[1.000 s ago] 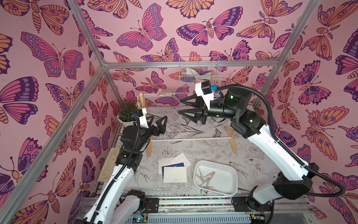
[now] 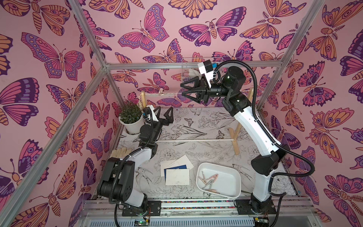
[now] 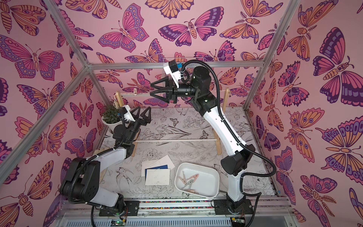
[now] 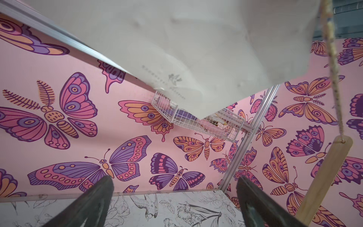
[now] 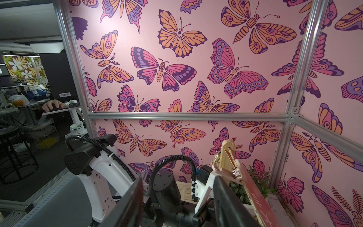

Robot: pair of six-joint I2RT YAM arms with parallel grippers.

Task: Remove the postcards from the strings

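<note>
A white postcard (image 4: 204, 56) hangs large and close above my left gripper in the left wrist view. In the right wrist view, a narrow reddish panel (image 5: 257, 193), perhaps its other face, hangs from the string. A pale clothespin (image 2: 161, 91) sits on the string near the left post (image 2: 143, 99). Below the string my left gripper (image 2: 164, 112) stands open, its fingers (image 4: 90, 204) apart and empty. My right gripper (image 2: 182, 89) is at about string height in the top left view, right of the clothespin, with its fingers (image 5: 132, 204) parted and nothing between them.
Several cards (image 2: 177, 177) lie piled on the table beside a white tray (image 2: 230, 181) holding several clothespins. A potted plant (image 2: 130, 115) stands by the left post, and a wire basket (image 4: 211, 124) hangs at the back wall. Mid-table is mostly clear.
My left gripper has moved back and shifted slightly right toward the string. The right gripper has moved up.
</note>
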